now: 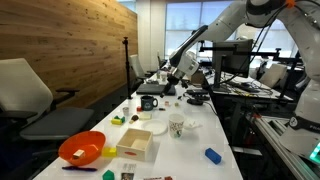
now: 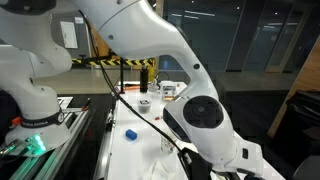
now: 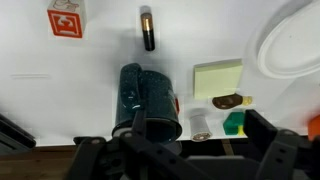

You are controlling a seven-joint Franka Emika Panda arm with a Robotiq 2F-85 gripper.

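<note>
My gripper stands open in the wrist view, with its two dark fingers apart at the lower edge. A dark mug (image 3: 160, 98) lies below, partly covered by the left finger, its handle pointing up the picture. In exterior view 1 the same black mug (image 1: 149, 103) stands on the white table, with the arm (image 1: 184, 62) beyond it at the far end. A pad of yellow notes (image 3: 217, 78) lies right of the mug in the wrist view. The large white arm hides much of the table in exterior view 2.
A battery (image 3: 148, 28), a letter block (image 3: 66, 18) and a white plate (image 3: 292, 44) lie around the mug. Farther along the table are an orange bowl (image 1: 82, 148), a cream box (image 1: 135, 148), a white cup (image 1: 176, 126) and a blue block (image 1: 213, 156).
</note>
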